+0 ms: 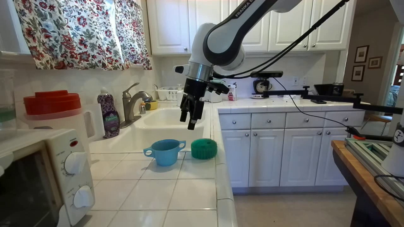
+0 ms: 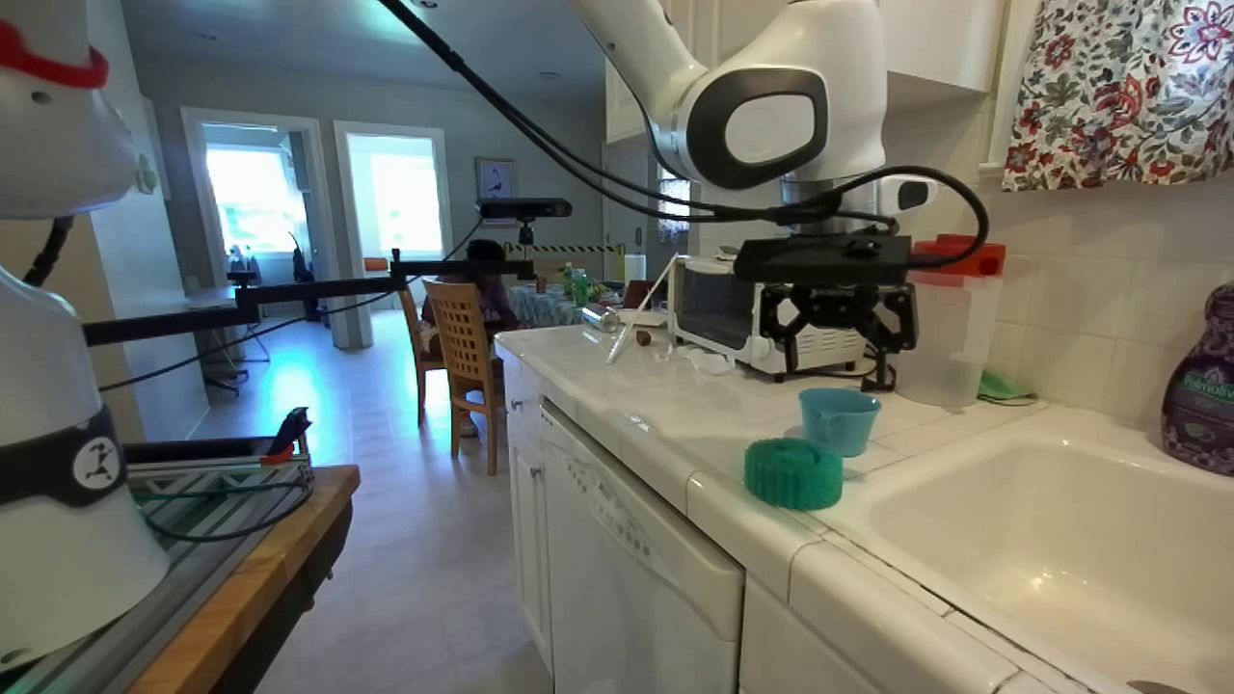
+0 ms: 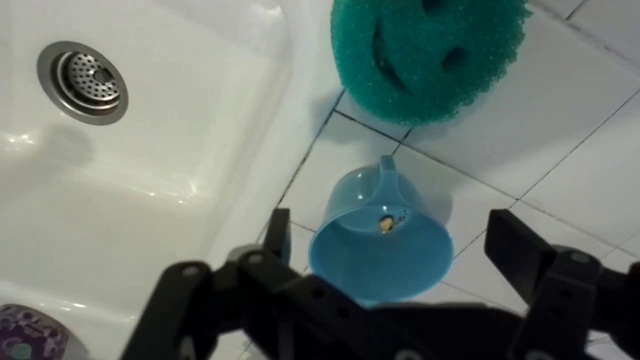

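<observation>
A light blue cup (image 1: 166, 153) with two handles stands upright on the tiled counter beside the sink. Seen from above, the cup (image 3: 378, 258) has a small brownish bit and specks inside. Right next to it lies a round green sponge (image 1: 204, 148) with a smiling face cut into the sponge (image 3: 420, 54). My gripper (image 1: 189, 120) is above the counter and sink edge, higher than the cup and apart from it. In the wrist view its fingers (image 3: 277, 234) stand wide apart, the cup showing below between them, nothing held.
The white sink (image 2: 1111, 509) borders the cup and sponge. A purple soap bottle (image 1: 109, 115) and faucet (image 1: 130, 104) stand along the wall side. A toaster oven (image 1: 56, 170) and a red-lidded pitcher (image 1: 53, 102) take up the left. Foreground tiles are bare.
</observation>
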